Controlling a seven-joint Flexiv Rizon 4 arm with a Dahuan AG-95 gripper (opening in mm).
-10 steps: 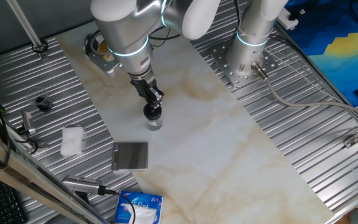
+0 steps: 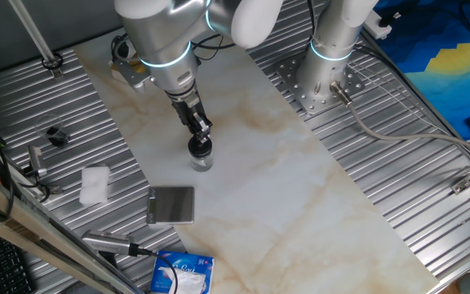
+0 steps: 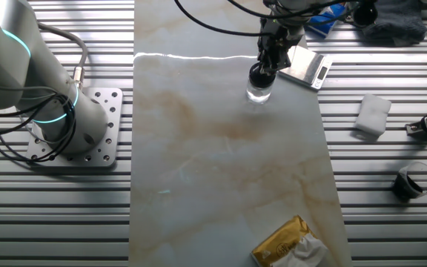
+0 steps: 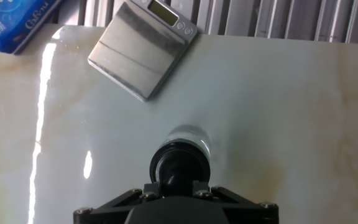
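Observation:
A clear jar (image 3: 259, 93) with a black lid (image 2: 201, 148) stands upright on the marbled board. My gripper is right above it, fingers pointing down at the lid. From the wrist, a black knob-like part (image 4: 178, 180) of the lid shows between the fingertips, filling the narrow gap, so the gripper appears shut on it. The contact itself is mostly hidden by dark parts against dark. The jar's base appears to rest on the board.
A flat silver scale (image 4: 143, 46) lies close to the jar, with a blue tissue pack (image 2: 184, 272) beyond it. A white block (image 2: 95, 185) and a small cup (image 3: 415, 180) sit on the slatted table. A gold tissue pack (image 3: 290, 243) lies farther off; the board's middle is clear.
The upper part of the arm has shifted slightly left in exterior view 1. The gripper's tip has hardly moved, and the jar stays where it was.

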